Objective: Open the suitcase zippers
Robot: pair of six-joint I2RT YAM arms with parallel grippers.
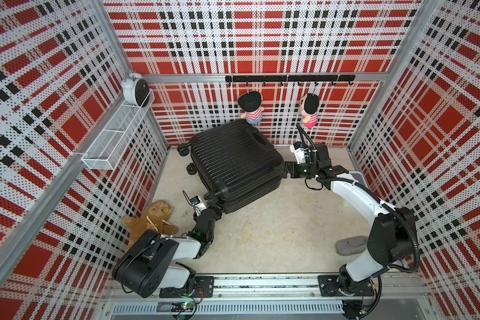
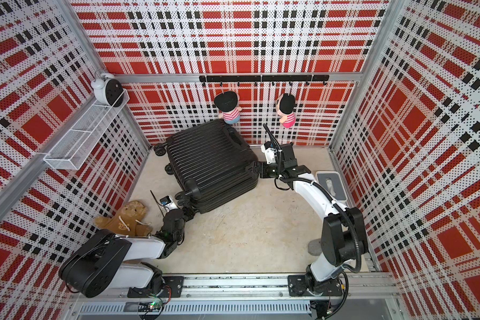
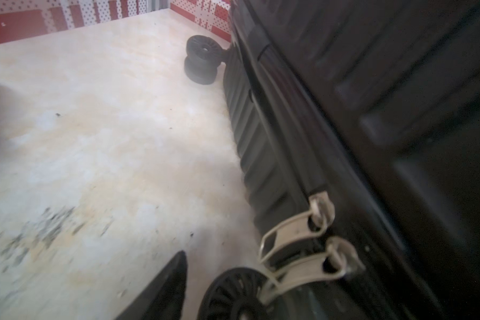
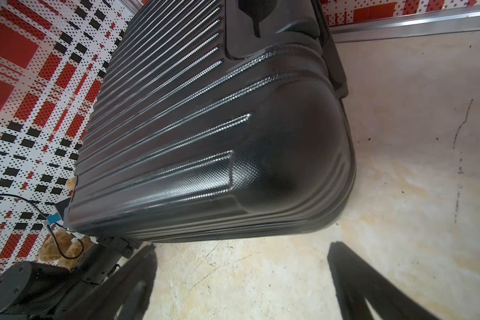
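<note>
The black ribbed suitcase [image 1: 237,160] lies flat at the back. In the left wrist view, two pale metal zipper pulls [image 3: 290,232] hang side by side on its side seam, above a wheel [image 3: 237,298]. My left gripper [image 1: 214,207] is at the suitcase's near-left corner, part open; one dark finger [image 3: 162,293] shows left of the wheel, while its other finger cannot be made out. At the suitcase's right corner, my right gripper stands open, its fingers wide apart with bare floor between them and the suitcase just ahead.
A teddy bear [image 2: 130,216] lies at the left, partly behind the left arm. Two dolls hang on the back wall. A grey tray [image 2: 330,186] and a grey slipper [image 1: 352,245] are at the right. The front-middle floor is clear.
</note>
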